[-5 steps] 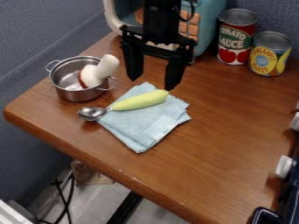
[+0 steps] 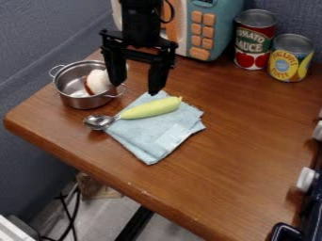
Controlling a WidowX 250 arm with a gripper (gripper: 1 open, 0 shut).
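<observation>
My black gripper (image 2: 137,68) hangs open over the left half of the table, its left finger at the pot's right side and its right finger above the yellow corn-like object (image 2: 152,108). Nothing clearly shows held between the fingers. A steel pot (image 2: 70,92) holds a pale item (image 2: 97,80), partly hidden behind the left finger. The yellow object lies on a folded light-blue cloth (image 2: 156,138), with a metal spoon (image 2: 101,121) at the cloth's left edge.
A tomato sauce can (image 2: 254,42) and a yellow can (image 2: 288,60) stand at the back right, beside a teal toy appliance (image 2: 217,24). A dark appliance (image 2: 306,198) lines the right edge. The table's middle right (image 2: 246,141) is clear.
My gripper has moved left toward the pot, by a couple of finger widths. The pale item at the pot now is more hidden behind the left finger.
</observation>
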